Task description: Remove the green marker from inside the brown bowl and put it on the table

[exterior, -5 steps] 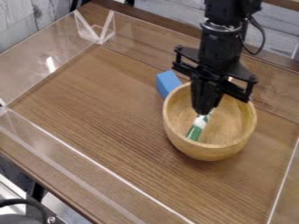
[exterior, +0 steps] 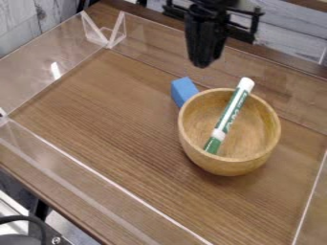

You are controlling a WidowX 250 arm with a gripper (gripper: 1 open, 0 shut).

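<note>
The green marker [exterior: 228, 117], white-bodied with green print, lies slanted in the brown bowl [exterior: 193, 137]. Its lower end sits inside the bowl, and its upper end rises over the far rim. Dark and indistinct, my gripper [exterior: 205, 59] is up near the top of the camera view, beyond the bowl and clear of the marker. Its fingers blend together from this angle, so their spacing cannot be made out.
Touching or very near the bowl's far-left side is a small blue block [exterior: 185, 91]. A clear plastic piece [exterior: 105, 30] stands at the upper left. Bare wooden table [exterior: 96, 115] spreads left of the bowl and in front of it.
From over the bowl, my gripper has risen and drawn back toward the top of the view. The marker's upper part, earlier hidden behind the gripper, now shows. The bowl and blue block stayed put.
</note>
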